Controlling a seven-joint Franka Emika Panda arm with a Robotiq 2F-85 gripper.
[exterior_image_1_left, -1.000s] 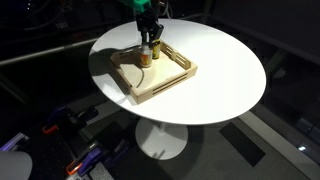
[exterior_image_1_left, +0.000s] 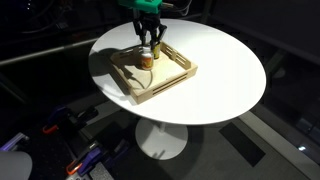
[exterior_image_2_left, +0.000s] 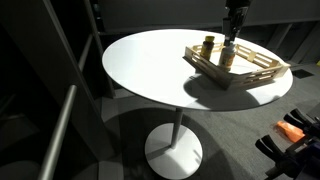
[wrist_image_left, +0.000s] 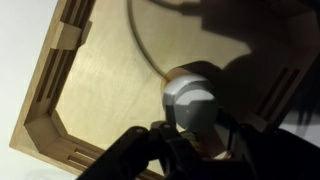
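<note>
An amber bottle with a white cap (wrist_image_left: 193, 103) is inside the wooden tray (wrist_image_left: 42, 133). My gripper is shut on this bottle at its capped top, from above. In exterior view 1 the bottle (exterior_image_1_left: 147, 61) appears upright towards the tray's left back part, below the gripper. Exterior view 2 shows the same bottle (exterior_image_2_left: 227, 58) under the fingers. Whether its base touches the tray floor, I cannot tell. A second, darker bottle (exterior_image_2_left: 207, 46) stands close beside it, partly hidden behind the gripper in exterior view 1.
The tray rests on a round white table (exterior_image_1_left: 225, 70), with low slatted walls around the bottles. Its floor is bare towards the front and right. Much of the table outside the tray is clear.
The arm above the tray has shifted slightly to the right in exterior view 1. The bottle under the gripper stays in nearly the same place.
</note>
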